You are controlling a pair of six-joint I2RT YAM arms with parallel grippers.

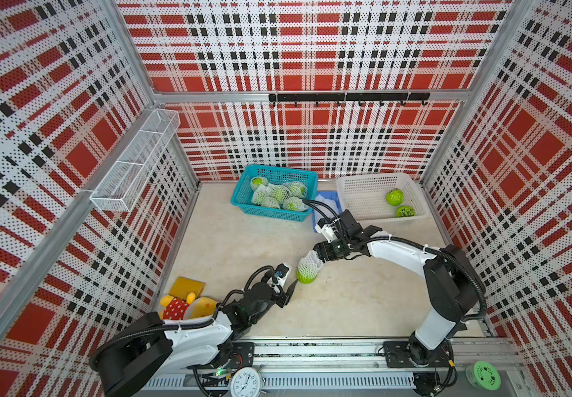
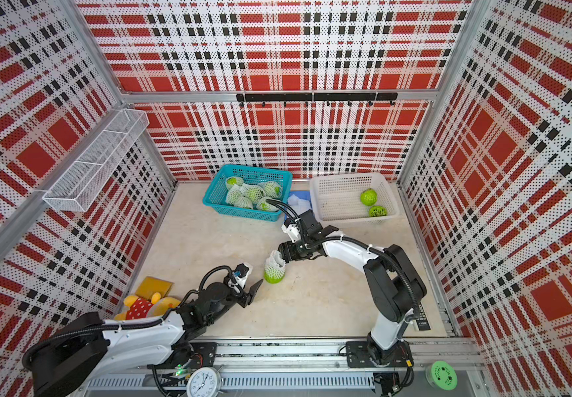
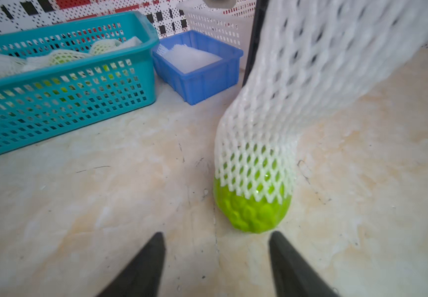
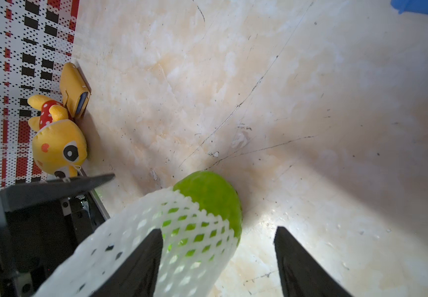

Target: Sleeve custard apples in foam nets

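On the table's middle stands a green custard apple [image 1: 305,278], its bottom bare and its upper part inside a white foam net [image 3: 261,133]. Loose net rises above the fruit and leans toward my right gripper [image 1: 321,252]. That gripper is open; the net [image 4: 149,242] passes by one of its fingers, and whether they touch I cannot tell. My left gripper [image 1: 290,282] is on the fruit's left with its fingers parted. In the left wrist view the fruit [image 3: 253,212] lies beyond this gripper, with bare table between the fingertips.
Several netted fruits fill the teal basket [image 1: 239,198] at the back. Next to it is a blue bin [image 3: 199,81] of foam nets. The white basket [image 1: 365,210] holds two bare custard apples [image 1: 395,197]. A yellow plush [image 4: 58,143] sits at front left.
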